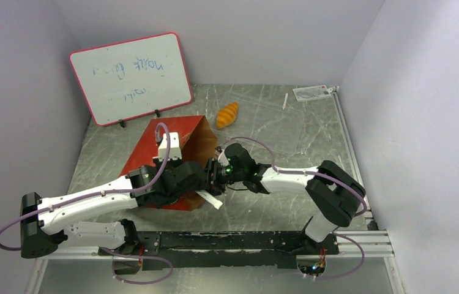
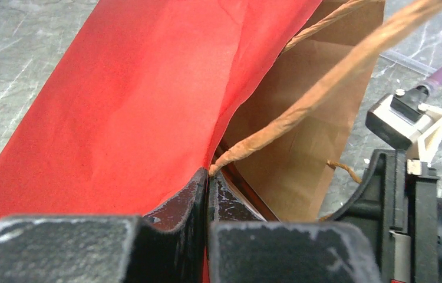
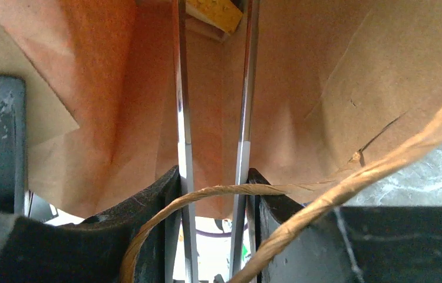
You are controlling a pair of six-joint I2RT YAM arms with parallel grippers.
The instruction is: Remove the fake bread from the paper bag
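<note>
The red paper bag (image 1: 147, 144) lies on its side, its brown mouth facing right. My left gripper is shut on the bag's edge, close to a twisted paper handle (image 2: 301, 109). My right gripper (image 1: 212, 179) is at the mouth. In the right wrist view the long metal tongs it holds (image 3: 184, 118) reach inside, their arms apart. Deeper in, a yellow-orange piece of fake bread (image 3: 215, 13) shows between and beyond them, cut by the top edge. A croissant-shaped fake bread (image 1: 227, 115) lies outside, behind the mouth.
One twisted handle (image 3: 218, 190) crosses in front of the right fingers. A whiteboard (image 1: 132, 79) stands at the back left. Clear tabletop (image 1: 313, 138) spreads to the right, with a small white tray (image 1: 311, 93) at its far edge.
</note>
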